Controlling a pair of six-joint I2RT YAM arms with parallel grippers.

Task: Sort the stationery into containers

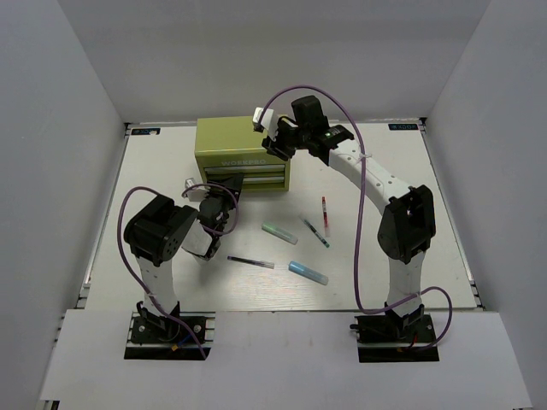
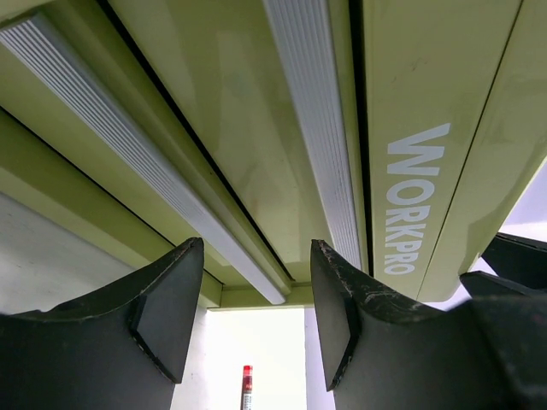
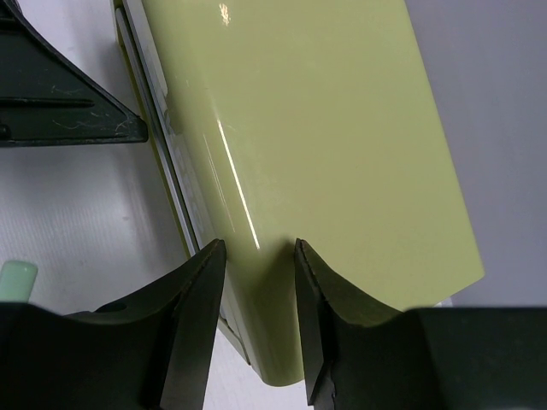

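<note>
The olive-green WORKPRO box [image 1: 244,137] stands at the back of the table, both drawers looking shut. Silver handle strips [image 2: 316,111] run along the drawer fronts. Fingers apart, my left gripper [image 1: 238,180] is at the front of the drawers; nothing shows held between them [image 2: 256,249]. My right gripper [image 1: 275,154] is at the box's front right top edge, its fingers [image 3: 201,278] part open with the glossy edge showing behind the gap. On the table lie a green marker [image 1: 279,233], a blue marker [image 1: 308,272], a dark pen [image 1: 250,262], a teal pen [image 1: 315,233] and a red pen [image 1: 325,216].
The stationery lies apart in front of the box, between the two arms. Bare white table [image 1: 385,273] extends to the right and front. In the right wrist view, a black finger of the other arm [image 3: 77,111] reaches in close to the box's front.
</note>
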